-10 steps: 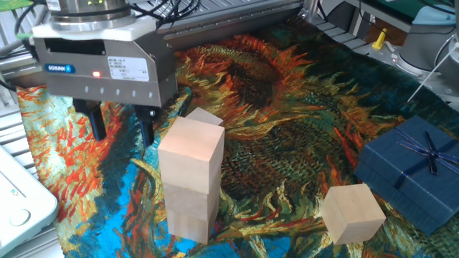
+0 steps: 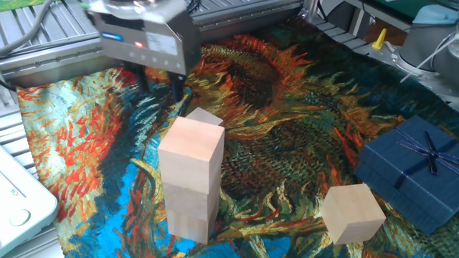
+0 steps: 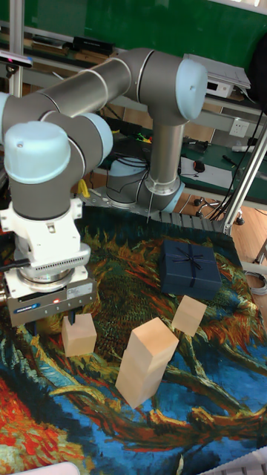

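My gripper (image 2: pixel 159 87) hangs above the cloth behind the wooden stack, its two dark fingers (image 2: pixel 176 87) apart with nothing visible between them. A stack of pale wooden blocks (image 2: pixel 190 168) stands upright left of centre. Behind it, mostly hidden in exterior view 2, is another wooden block (image 2: pixel 206 116). Exterior view 3 shows that wooden block (image 3: pixel 80 337) more fully, with a finger of the gripper (image 3: pixel 52 323) overlapping its top in the picture; whether they touch I cannot tell. A separate wooden block (image 2: pixel 353 213) sits right of the stack.
A dark blue gift box (image 2: pixel 409 168) with a ribbon lies on the right, close to the separate block. The patterned cloth (image 2: pixel 287 158) covers the table, and its middle is clear. At the left edge stands a white device (image 2: pixel 21 193).
In exterior view 2 my gripper has shifted up and to the right, toward the area behind the stack. Its fingers have stayed apart. The blocks and the gift box have not moved.
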